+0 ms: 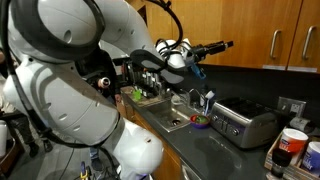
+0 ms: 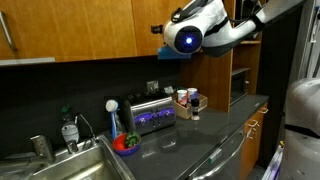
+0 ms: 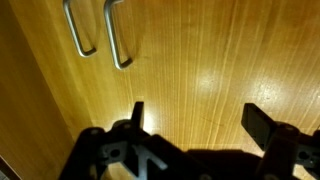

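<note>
My gripper is open, its two fingers wide apart with nothing between them. It faces the wooden cabinet doors (image 3: 205, 60), which fill the wrist view. Two metal handles, one longer (image 3: 111, 35) and one shorter (image 3: 71, 25), appear at the upper left there, outside the gap between the fingers. In exterior view 1 the gripper (image 1: 226, 45) is raised well above the counter, in front of the upper cabinets (image 1: 245, 30). Its exact distance to the doors is hard to tell.
Below on the dark counter (image 2: 185, 145) stand a silver toaster (image 2: 150, 115) and a colourful bowl (image 2: 126, 144) with items in it. The sink (image 2: 60, 172) lies to the left. A basket (image 2: 184, 110) with cups is at the right. The front counter is clear.
</note>
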